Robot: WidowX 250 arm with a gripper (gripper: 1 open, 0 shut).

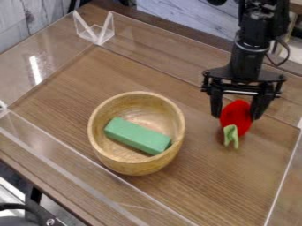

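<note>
A black robot arm comes down from the top right to my gripper [242,95], which is open just above and behind a red object with a green tip [236,119], like a toy vegetable, lying on the wooden table [71,141]. Whether the fingertips touch it is unclear. A wooden bowl [98,131] on the left holds a green block [138,136].
A clear plastic container [94,26] stands at the top left. The middle and front right of the table are clear. A seam runs along the table's back right.
</note>
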